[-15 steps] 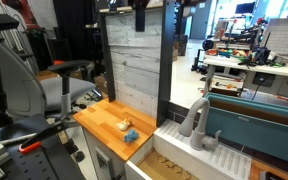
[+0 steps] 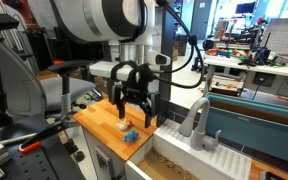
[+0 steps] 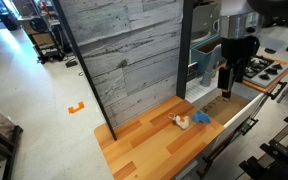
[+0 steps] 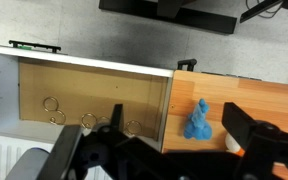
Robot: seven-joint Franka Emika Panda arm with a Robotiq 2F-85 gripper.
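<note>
My gripper (image 2: 134, 110) points down with its fingers (image 2: 149, 105) spread and a clear gap between them. It hangs above a blue, lumpy object (image 2: 131, 135) and a small whitish object (image 2: 123, 124) on a wooden top. Seen from above, the blue object (image 4: 198, 121) lies right of the drawer's edge, and the whitish one (image 4: 232, 143) is partly covered by dark gripper parts. An open drawer (image 4: 89, 95) with several thin rings (image 4: 51, 103) on its brown floor sits to the left. From the other side, my gripper (image 3: 236, 80) is above the drawer area, clear of both objects.
A grey tap (image 2: 194, 118) stands beside the drawer, close to the arm's right. Behind the wooden top (image 3: 149, 138) rises a grey plank panel (image 3: 134, 60) with a dark post. Much of the wooden top is bare.
The arm has come down from the top of the view towards the wooden top. The blue and whitish objects have stayed where they were.
</note>
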